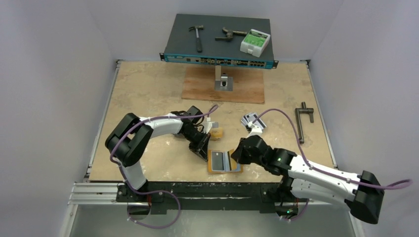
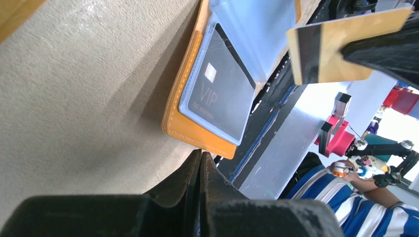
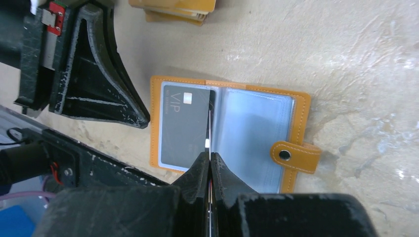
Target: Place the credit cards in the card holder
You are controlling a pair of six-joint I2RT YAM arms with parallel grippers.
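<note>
The tan card holder point(image 3: 302, 108) lies spread out near the table's front edge, clear blue sleeves showing. A dark grey VIP card point(image 3: 185, 121) fills its left sleeve. My left gripper is shut with nothing between its fingers, just off the holder's left edge. Over the holder, my right gripper is shut on a gold card point(image 2: 331, 47), seen edge-on in the right wrist view; in the left wrist view its black stripe shows, held above the sleeves. More cards point(image 1: 253, 121) lie behind the right gripper.
A gold stack point(image 1: 216, 133) sits behind the holder, beside the left gripper. A dark metal tool point(image 1: 302, 121) lies at the right. Behind stands a wooden board point(image 1: 197, 86) beneath a raised rack unit point(image 1: 222, 42). Table space at far left is clear.
</note>
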